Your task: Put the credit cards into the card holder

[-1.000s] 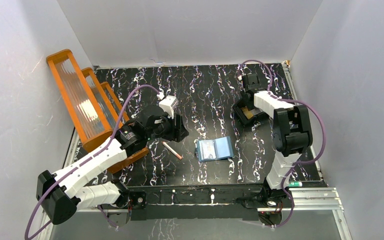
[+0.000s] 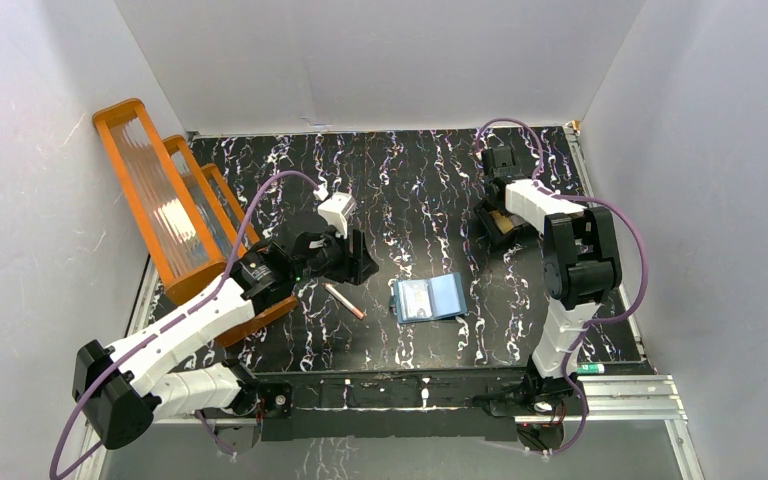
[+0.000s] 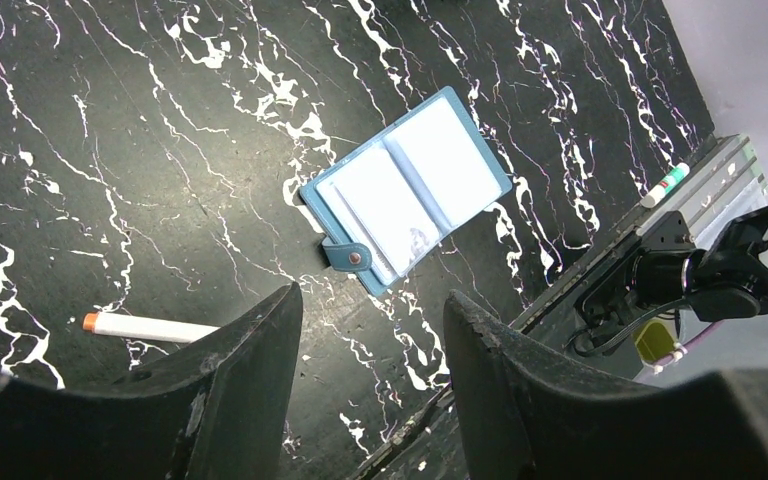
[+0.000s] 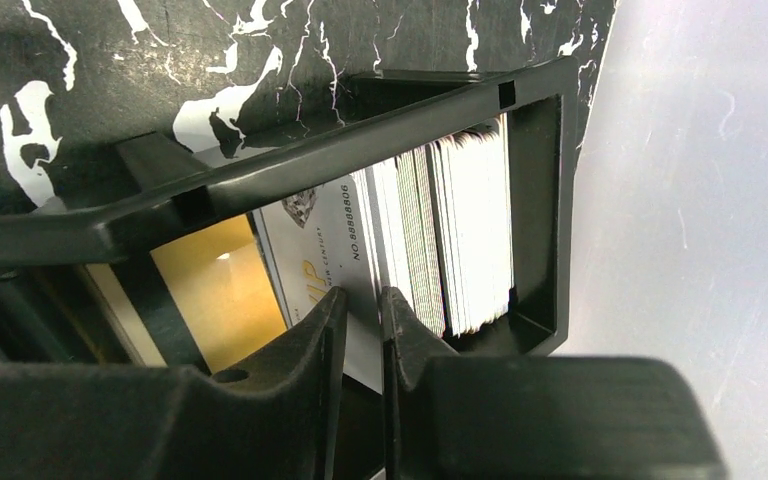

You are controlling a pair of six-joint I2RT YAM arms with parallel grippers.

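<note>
A blue card holder (image 2: 443, 296) lies open at the table's lower middle, its clear sleeves and snap tab seen in the left wrist view (image 3: 430, 170). A black box (image 4: 535, 210) at the right holds many stacked cards (image 4: 470, 220), with a silver VIP card (image 4: 310, 240) and yellow ones. My right gripper is down at the box, fingertips a narrow gap apart on the VIP card; whether it grips the card is unclear. My left gripper hangs open left of the holder, nothing between its fingers.
A white marker (image 2: 345, 302) lies left of the holder. An orange rack (image 2: 120, 125) stands at the left. Walls enclose the table; its middle and back are clear. A green tube (image 3: 665, 185) sits at the front-right edge.
Over the last second my right arm and the black box have shifted slightly at the right. My left arm and the card holder look unchanged.
</note>
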